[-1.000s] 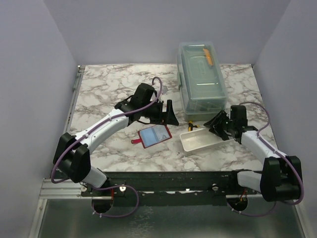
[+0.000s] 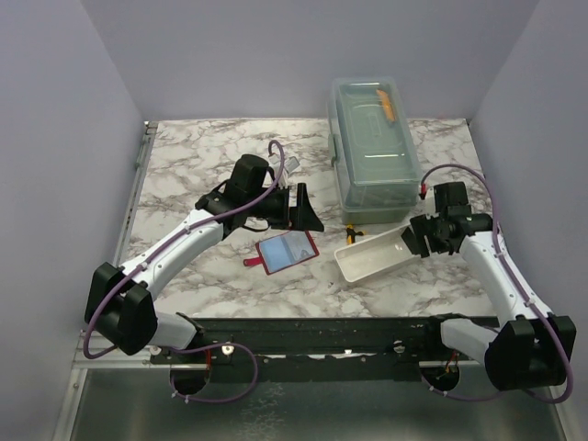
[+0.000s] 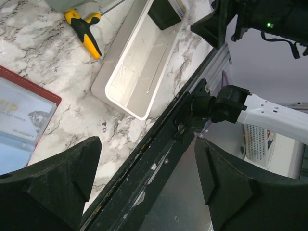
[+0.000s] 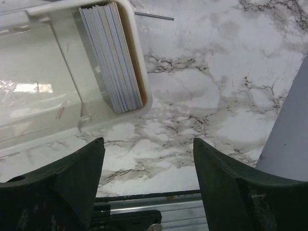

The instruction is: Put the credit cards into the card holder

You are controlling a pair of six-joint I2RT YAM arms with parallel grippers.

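Note:
A white plastic box (image 2: 372,260) lies on the marble table, with a stack of cards (image 4: 110,57) upright along its right end. My right gripper is over that end, part open, with nothing between its fingers. My left gripper hangs open and empty over the left-middle of the table. Below it lies a blue-and-white card case (image 2: 287,251) with a red edge and tab, probably the card holder.
A yellow-black T-handle tool lies behind the white box. A large lidded clear bin (image 2: 372,138) stands at the back right. The left and back-left table is mostly clear. The front edge (image 2: 303,326) is close below the box.
My right gripper went from low at the box up to over the box's right end. My left gripper shifted slightly left.

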